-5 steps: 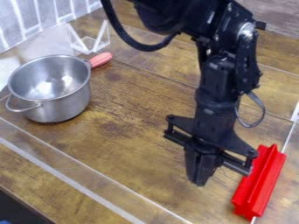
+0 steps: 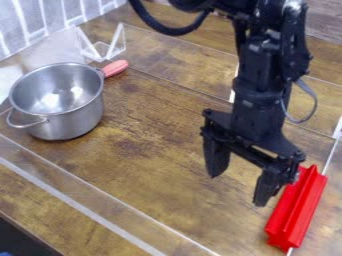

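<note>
My gripper point(image 2: 241, 170) is open above the wooden table at the centre right, its two dark fingers spread apart with nothing seen between them. Just right of it a red object point(image 2: 295, 207), long and ridged, lies on the table near the right edge. At the left stands a steel pot point(image 2: 80, 112) with handles.
The pot's pink handle points away to the right, near a clear plastic point(image 2: 60, 50) stand at the back left. The wooden table point(image 2: 134, 190) is clear in the middle and front.
The gripper has opened, so its fingers now show spread to left and right. The red object and pot have not moved.
</note>
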